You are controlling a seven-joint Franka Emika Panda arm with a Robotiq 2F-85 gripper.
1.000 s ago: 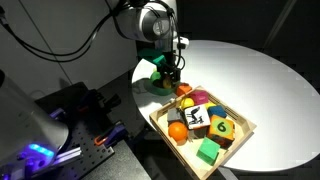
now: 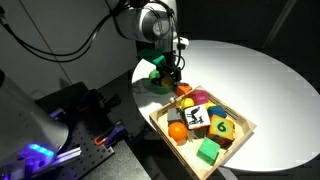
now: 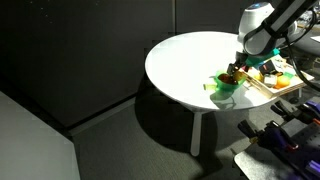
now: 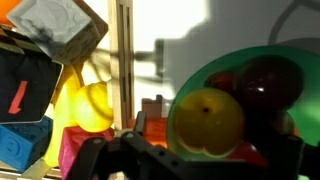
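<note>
A green bowl (image 4: 190,85) stands on the white table beside the wooden box. In the wrist view it holds a yellow ball (image 4: 208,121) and a dark red round thing (image 4: 268,82), with more red partly hidden beneath. My gripper (image 2: 172,77) hangs over the bowl, pointing down. Its dark fingers stand apart and open at the bottom edge of the wrist view, close to the yellow ball in the bowl. From the second exterior view, the gripper also appears low over the green bowl (image 3: 227,83).
A wooden box (image 2: 238,146) holds several toys, among them an orange ball (image 2: 177,131), a green block (image 2: 208,151) and a white cube (image 2: 196,118). An orange-red block (image 4: 156,131) lies between box and bowl. A yellow block (image 3: 210,87) sits beside the bowl. Much of the round table is bare.
</note>
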